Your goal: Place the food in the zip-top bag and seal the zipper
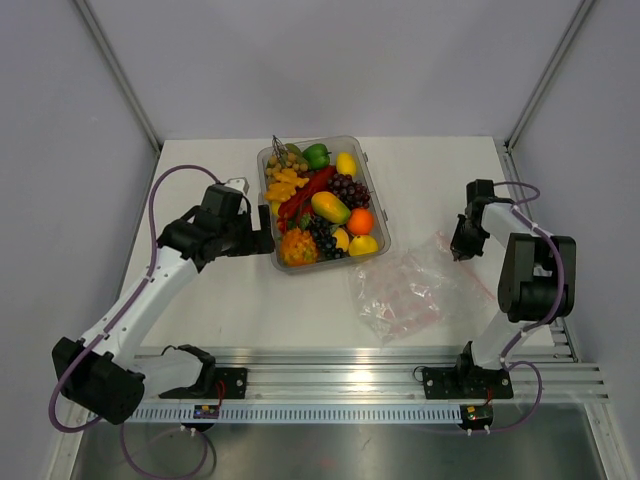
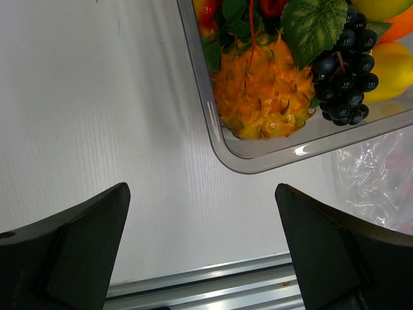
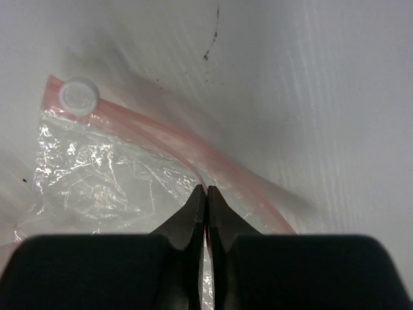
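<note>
The clear zip top bag (image 1: pixel 398 298) lies flat at the right of the table, its pink zipper strip towards the right arm. In the right wrist view a white slider (image 3: pixel 79 96) sits at one end of the pink strip (image 3: pixel 213 158). My right gripper has its fingertips together over the bag's mouth, with a thin pink-edged layer of film between them. Toy food, including an orange (image 1: pixel 360 222) and a spiky orange fruit (image 2: pixel 264 90), fills the grey tray (image 2: pixel 248 165). Beside the tray's left side, my left gripper is open and empty.
The tray (image 1: pixel 300 269) stands at the middle back of the table. White table (image 1: pixel 270 315) is clear in front of the tray and at the back right. Metal rails (image 1: pixel 330 365) run along the front edge.
</note>
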